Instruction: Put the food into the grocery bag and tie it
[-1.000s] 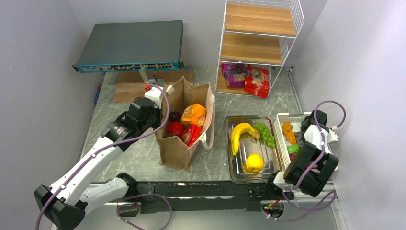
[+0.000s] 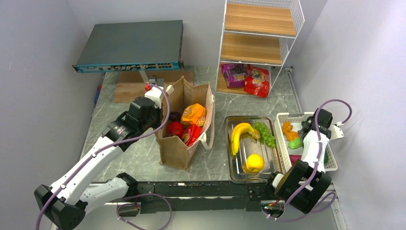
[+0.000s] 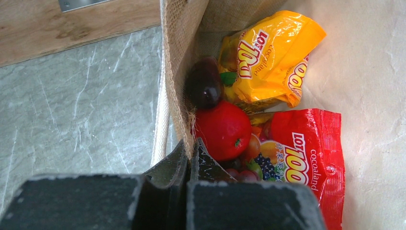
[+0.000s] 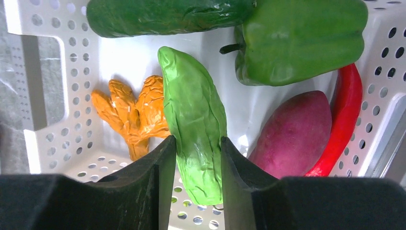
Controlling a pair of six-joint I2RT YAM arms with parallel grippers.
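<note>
The brown grocery bag point(image 2: 174, 152) stands open on the counter, holding an orange snack bag point(image 3: 273, 57), a red snack bag point(image 3: 301, 148), a red tomato-like item point(image 3: 224, 129) and a dark purple item point(image 3: 205, 88). My left gripper is shut on the bag's rim. In the white basket point(image 4: 72, 96), a light green vegetable point(image 4: 196, 115) lies between the fingers of my right gripper. Both fingertips appear close against its sides; whether they clamp it, I cannot tell.
Around it lie orange ginger-like pieces point(image 4: 129, 115), a cucumber point(image 4: 167, 17), green pepper point(image 4: 301, 40), purple root point(image 4: 294, 134) and red chili point(image 4: 347, 110). A metal tray point(image 2: 232, 165) carries bananas, grapes and a yellow fruit. Snack bags sit on the rack point(image 2: 253, 45).
My right arm has shifted slightly over the basket, its forearm toward the front left. More of the green vegetable shows from above. The left arm and bag stay still.
</note>
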